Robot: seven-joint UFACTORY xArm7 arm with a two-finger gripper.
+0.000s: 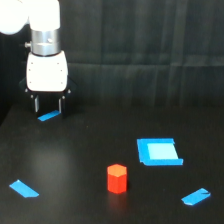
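Note:
A red block (117,178) sits on the black tabletop, near the front and just right of the middle. My gripper (48,104) is at the far left, well away from the block, pointing down with its two dark fingers apart. Nothing shows between them. Right of the middle lies a white square (161,151) with a blue border; its surface is bare. The block is apart from it, in front and to the left.
Flat blue strips lie on the table: one strip (24,188) at front left, another strip (196,197) at front right, and a third strip (49,116) near the gripper. A dark curtain (130,50) hangs behind. Mid-table is clear.

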